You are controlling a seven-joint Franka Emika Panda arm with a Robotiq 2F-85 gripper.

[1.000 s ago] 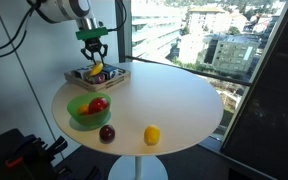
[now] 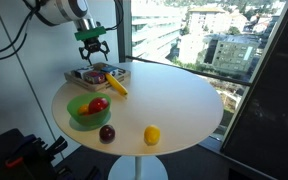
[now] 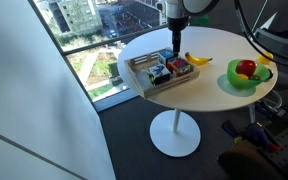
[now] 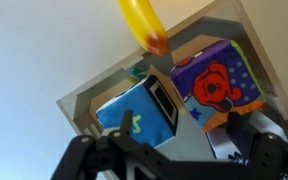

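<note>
Over the wooden tray (image 2: 121,77), my gripper (image 2: 95,57) stands open, its black fingers (image 4: 246,138) apart in the wrist view with nothing held between them. The yellow banana (image 2: 116,86) is outside the grip, at the tray's table-side edge. Exterior view 2 shows that banana (image 3: 198,59) just right of the tray; whether it fully rests on the table cannot be told. In the wrist view part of the blurred banana (image 4: 143,22) shows at the top. Below the fingers, the tray holds a blue block (image 4: 134,112) and a purple-and-red picture block (image 4: 219,85).
A green bowl (image 2: 77,106) with red fruit (image 2: 97,104) stands near the tray. Farther along the white round table (image 2: 174,105) lie a dark round fruit (image 2: 107,133) and a yellow fruit (image 2: 152,134). The table's right side is clear.
The banana was at my gripper above the tray about a second ago; now it is away from the fingers, lower and to the right. The arm has barely moved.
</note>
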